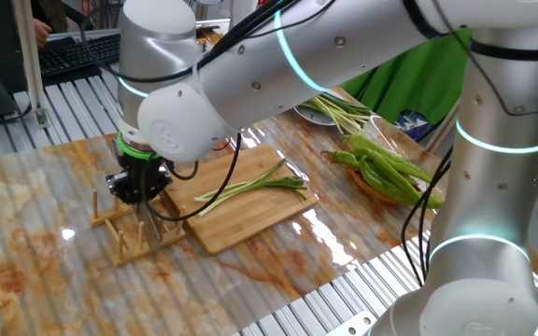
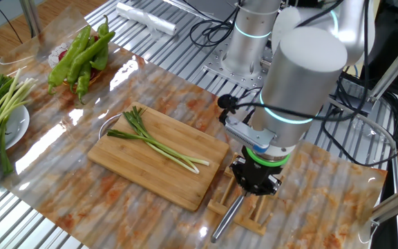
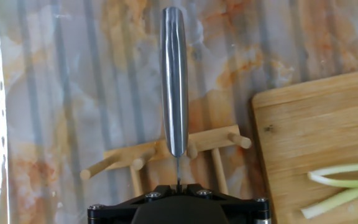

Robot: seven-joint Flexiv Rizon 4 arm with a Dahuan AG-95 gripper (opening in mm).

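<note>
A knife with a polished metal handle (image 3: 174,81) points away from my gripper in the wrist view. The fingers meet around its thin blade, seen edge-on just past the handle; the rest of the blade is hidden there. Exterior view 2 shows the same handle (image 2: 228,218) sticking out from under the gripper (image 2: 251,181). Beneath is a wooden peg rack (image 1: 129,245); whether the blade is still between its pegs I cannot tell. Spring onions (image 2: 159,146) lie across the wooden cutting board (image 2: 126,169), right beside the rack.
Green peppers (image 2: 81,61) fill a small basket at the far side of the board. More spring onions (image 2: 5,114) rest on a white plate (image 2: 18,128) near the table edge. Bare marbled tabletop (image 1: 35,280) lies on the rack's other side.
</note>
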